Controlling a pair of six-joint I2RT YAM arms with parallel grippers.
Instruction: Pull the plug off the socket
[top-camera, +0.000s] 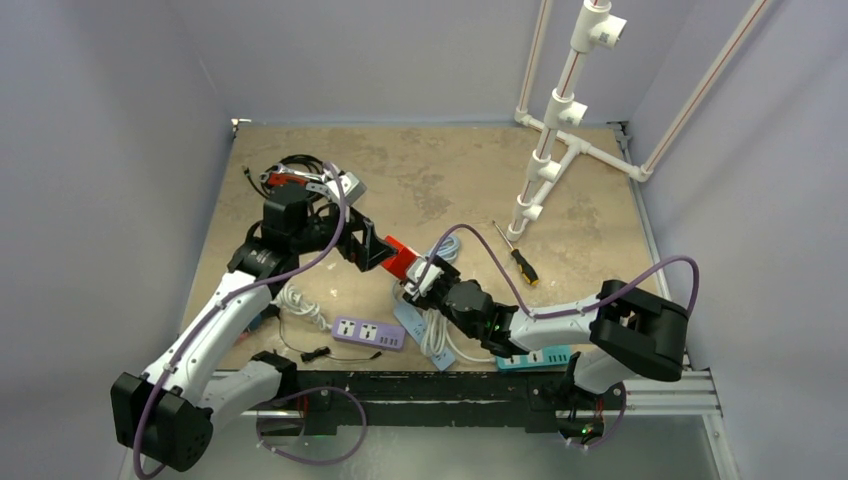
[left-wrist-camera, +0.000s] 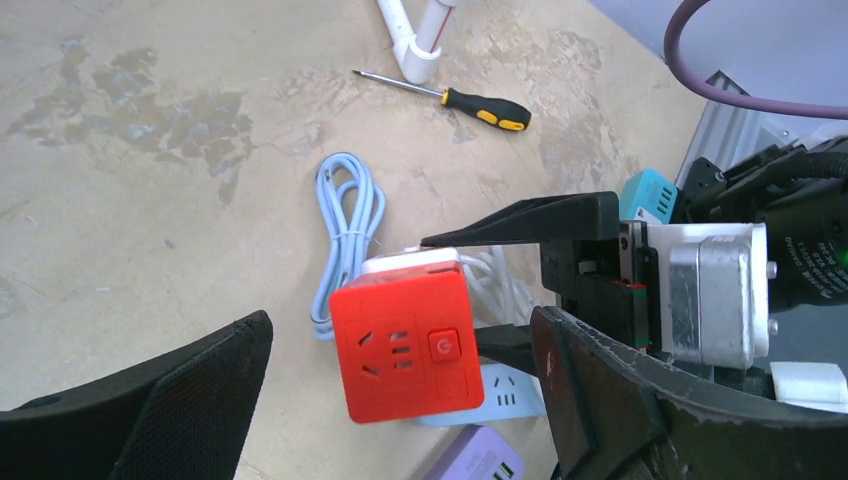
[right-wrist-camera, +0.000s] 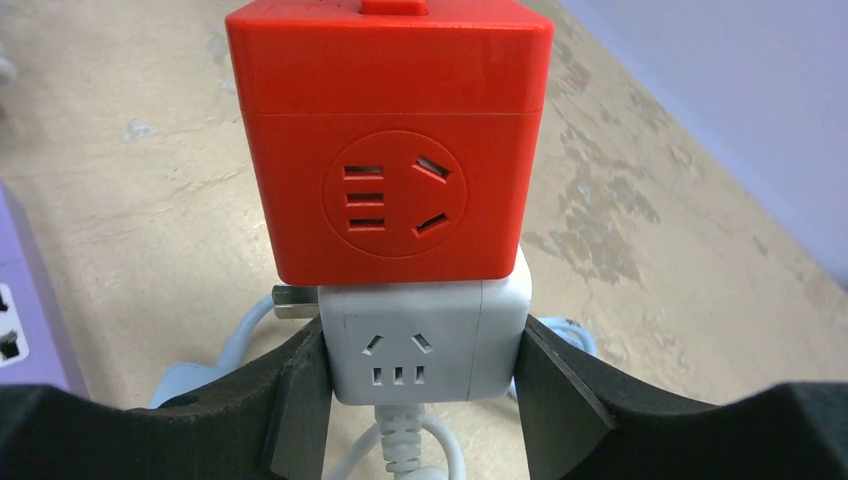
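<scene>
A red cube socket (right-wrist-camera: 395, 150) with slots on its faces sits against a white plug block (right-wrist-camera: 420, 345). In the right wrist view the two bodies touch; whether prongs still join them is hidden. My right gripper is shut on the white block, a finger on each side, with a white cord running off below. In the left wrist view the red cube faces me beyond my left gripper, whose fingers stand wide open with nothing between them. From above, the left gripper (top-camera: 380, 252) is close to the cube (top-camera: 400, 258), on its left.
A lilac power strip (top-camera: 368, 332) and a pale blue strip (top-camera: 425, 338) lie below the grippers. Coiled blue cable (top-camera: 447, 248) is beside them. A screwdriver (top-camera: 525, 266) lies to the right. White pipes (top-camera: 560, 110) rise at the back right; the table's back middle is clear.
</scene>
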